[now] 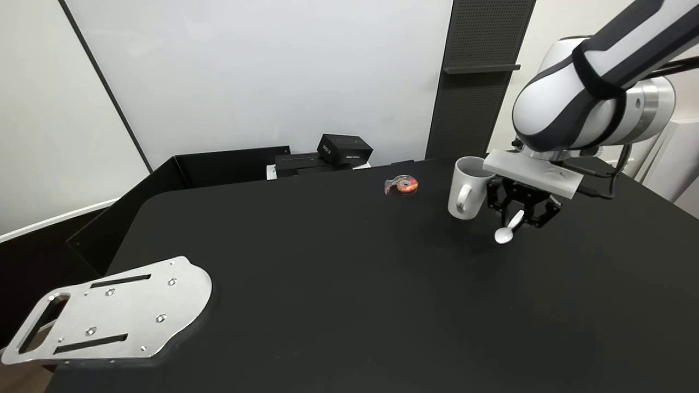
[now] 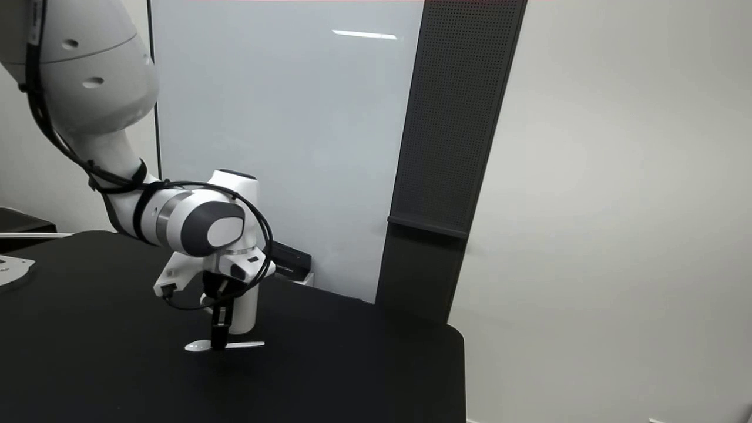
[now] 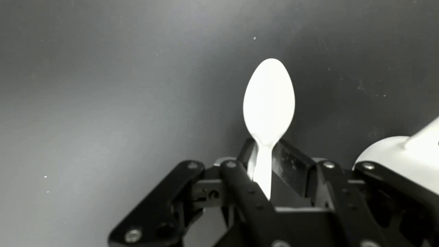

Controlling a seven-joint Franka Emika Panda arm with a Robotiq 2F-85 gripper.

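A white spoon [image 3: 269,101] is held across its handle by my gripper, which is shut on it. In the wrist view its bowl points away from the fingers, and part of the handle is hidden between them. Exterior view 2 shows the spoon [image 2: 198,345] lying roughly level, bowl to the left, low over the table. Right beside my gripper [image 1: 517,221] stands a white mug [image 1: 468,190], in exterior view 1 to its left with the handle facing the camera. Whether gripper and mug touch, I cannot tell.
A clear tape dispenser [image 1: 402,184] lies left of the mug. Black boxes [image 1: 344,150] sit at the table's back edge. A silver metal plate [image 1: 131,308] covers the front left corner. The middle of the black table [image 1: 341,281] is bare.
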